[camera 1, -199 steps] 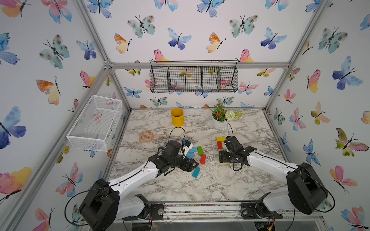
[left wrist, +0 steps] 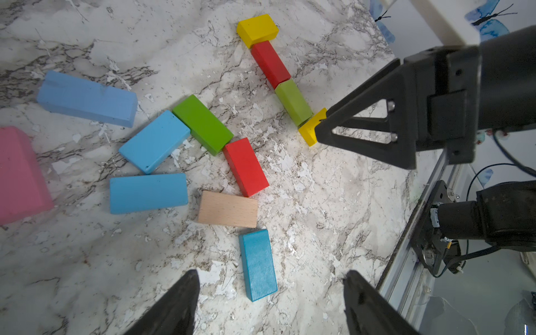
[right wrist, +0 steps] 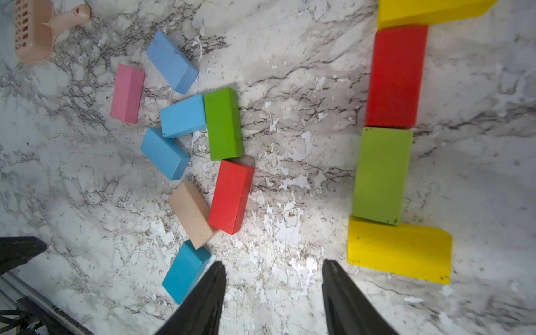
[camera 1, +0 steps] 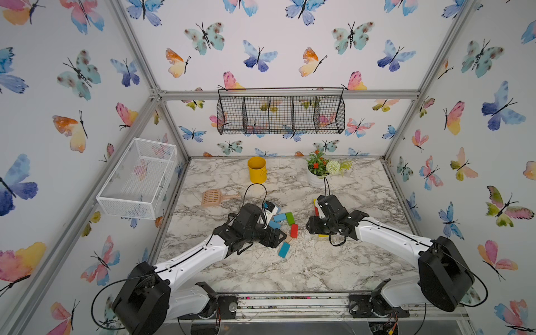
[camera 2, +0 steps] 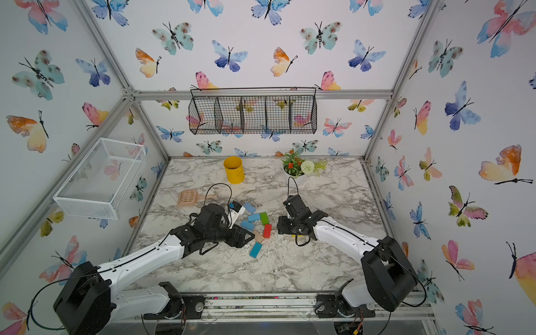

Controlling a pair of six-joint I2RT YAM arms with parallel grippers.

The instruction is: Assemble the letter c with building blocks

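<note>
At the right of the right wrist view, three-sided in outline like a C, stand a yellow block (right wrist: 435, 10) on top, a red block (right wrist: 395, 78), a light green block (right wrist: 383, 174) and a lower yellow block (right wrist: 399, 250), touching end to end. My right gripper hangs open left of the lower yellow block, nothing between its fingers. Loose blocks lie to the left: green (right wrist: 224, 124), red (right wrist: 231, 195), beige (right wrist: 192, 214), teal (right wrist: 186, 271), several blue ones and a pink one (right wrist: 127, 93). My left gripper is open above the teal block (left wrist: 258, 264), not gripping it.
A yellow mug (camera 1: 257, 169) and a potted plant (camera 1: 317, 175) stand at the back. A pink slotted scoop (camera 1: 212, 197) lies at the left. The front of the table is clear. Both arms reach in close to the loose blocks.
The right gripper has lifted and shifted left, away from the lower yellow block. The left arm has barely moved, and the blocks appear to stay where they were.
</note>
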